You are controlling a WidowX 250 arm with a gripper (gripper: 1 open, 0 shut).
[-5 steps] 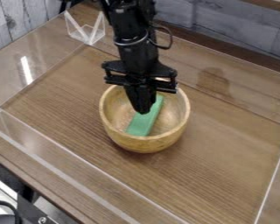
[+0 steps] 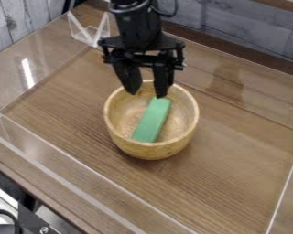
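Note:
A beige round bowl [image 2: 118, 128] sits on the wooden table, holding a green oblong block [image 2: 152, 120]. The black gripper [image 2: 146, 82] is above the bowl's back part, its fingers apart and pointing down, with nothing seen held between them. The arm rises out of the top of the view.
The wooden tabletop [image 2: 241, 174] is clear to the right and at the front. A small clear plastic item [image 2: 85, 29] stands at the back left. A dark round shape shows at the bottom left corner.
The arm has risen away from the bowl, and its fingers now appear more spread. The bowl and block look unmoved.

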